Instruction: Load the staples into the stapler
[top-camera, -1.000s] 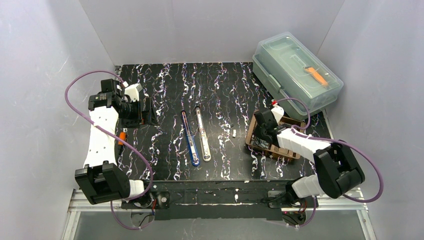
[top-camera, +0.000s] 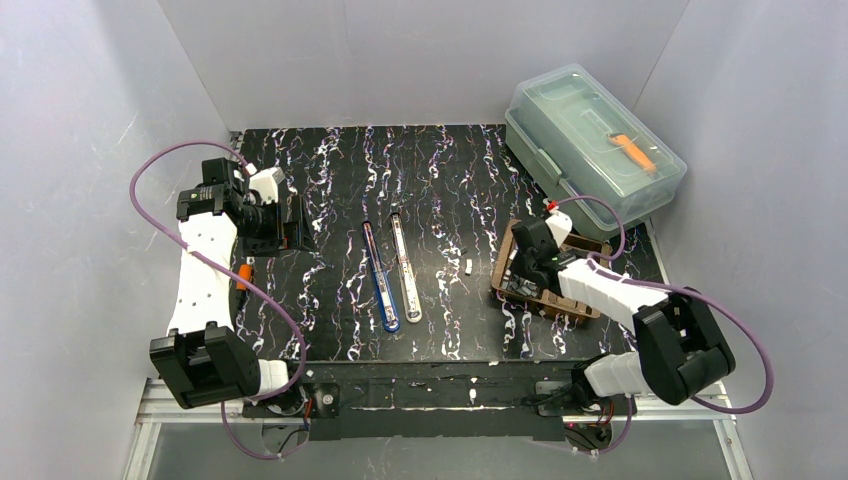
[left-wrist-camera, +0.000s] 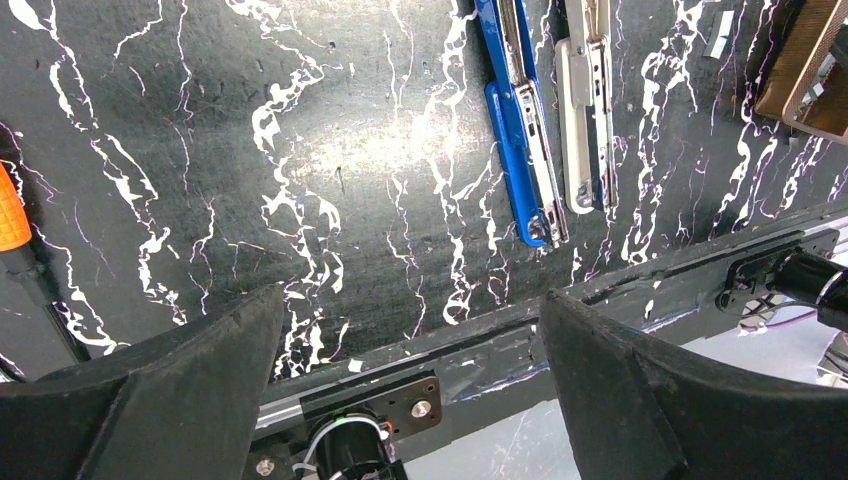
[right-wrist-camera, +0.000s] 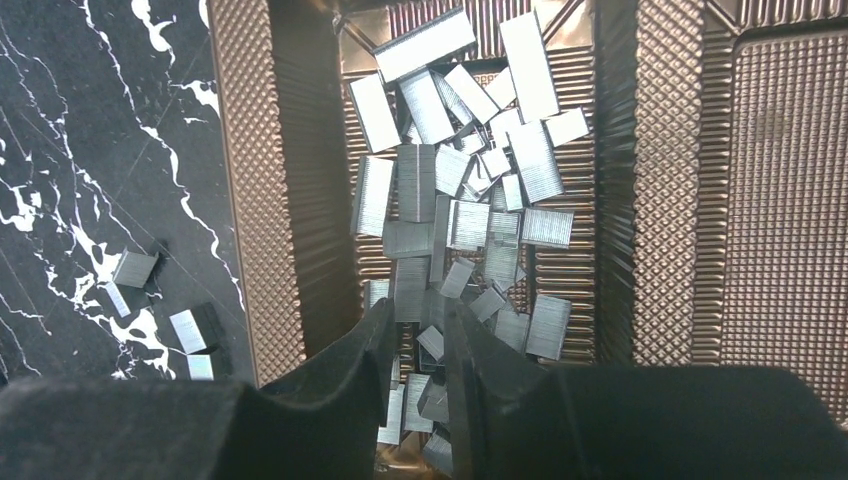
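Note:
Side by side on the table lie two long open staplers, one blue (top-camera: 379, 278) and one white (top-camera: 405, 268); their near ends show in the left wrist view. Loose strips of silver staples (right-wrist-camera: 532, 160) in several lengths fill one compartment of the brown tray (right-wrist-camera: 262, 200). Over that compartment my right gripper points down, its fingers a small gap apart. Staple pieces show in the gap, but whether the fingers touch them cannot be told. Wide open and empty, my left gripper hovers left of the staplers.
A few staple pieces (right-wrist-camera: 135, 268) lie on the table left of the tray. Behind the tray stands a green lidded box (top-camera: 590, 140) with an orange-handled tool in it. Another orange-handled tool (left-wrist-camera: 12, 215) lies at the far left. Between left gripper and staplers the table is bare.
My left arm and the staplers have stayed put.

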